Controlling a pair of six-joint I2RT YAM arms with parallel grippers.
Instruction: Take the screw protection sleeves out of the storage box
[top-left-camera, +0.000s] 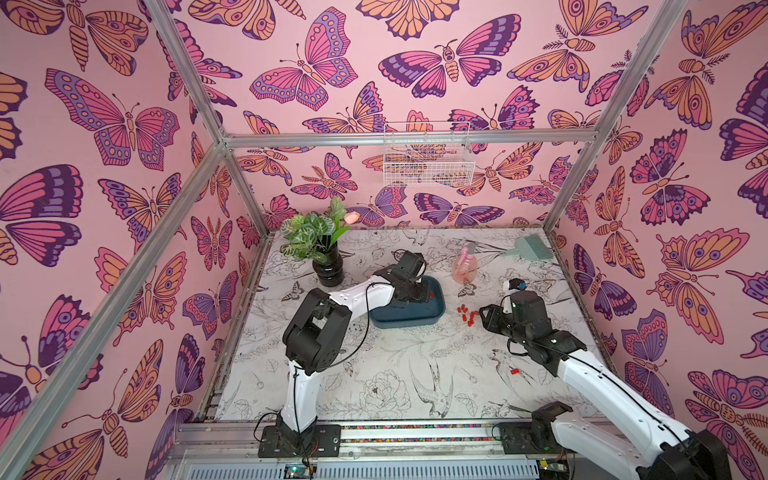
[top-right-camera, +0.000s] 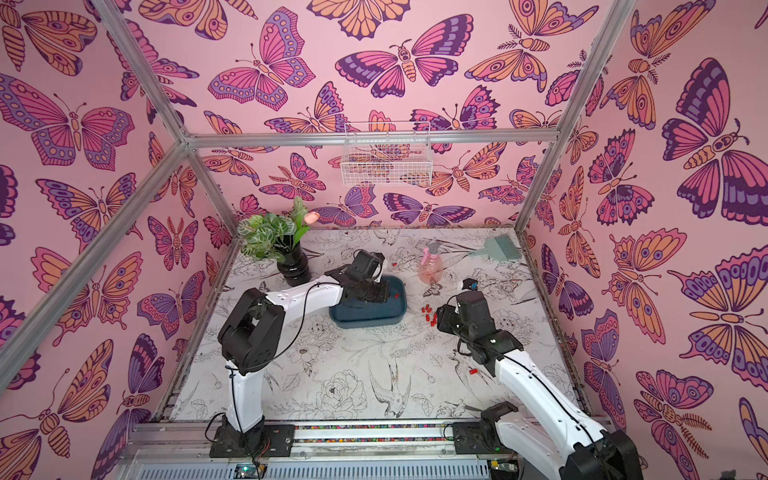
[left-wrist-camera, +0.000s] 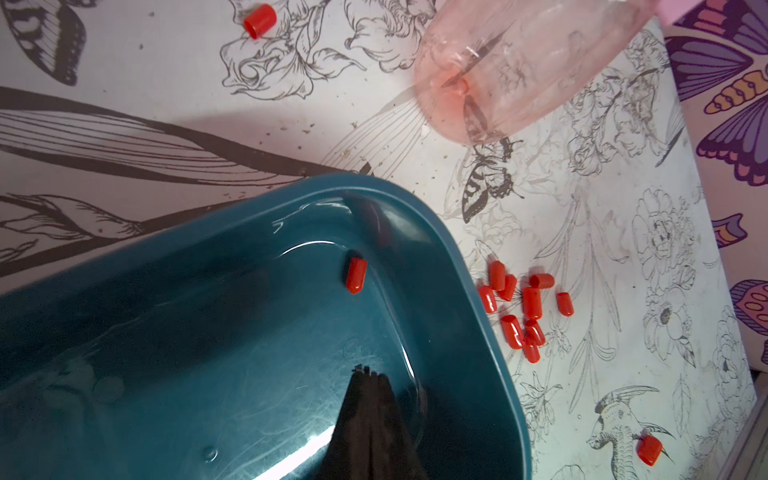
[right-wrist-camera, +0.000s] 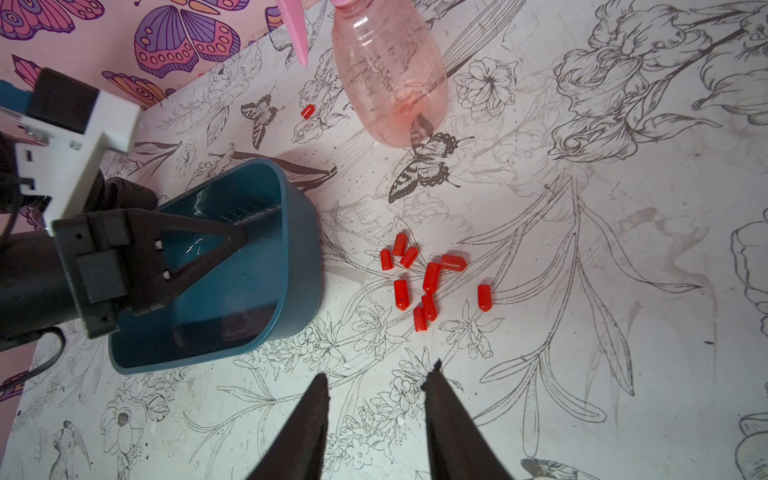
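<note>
A single red sleeve (left-wrist-camera: 356, 274) lies on the floor of the blue storage box (left-wrist-camera: 472, 320), near its far corner in the left wrist view. My left gripper is over the box, its fingertips pressed together with nothing between them; the sleeve is apart from them, beyond the tips. Several red sleeves (right-wrist-camera: 431, 277) are heaped loosely on the table to the right of the box. The right gripper stands open and empty, with bare table between its fingers.
A pink transparent spray bottle (right-wrist-camera: 392, 72) stands behind the heap. One red sleeve (left-wrist-camera: 260, 21) lies behind the box, another (top-left-camera: 514, 371) toward the front right. A potted plant (top-left-camera: 320, 240) is left of the box. The front of the table is otherwise clear.
</note>
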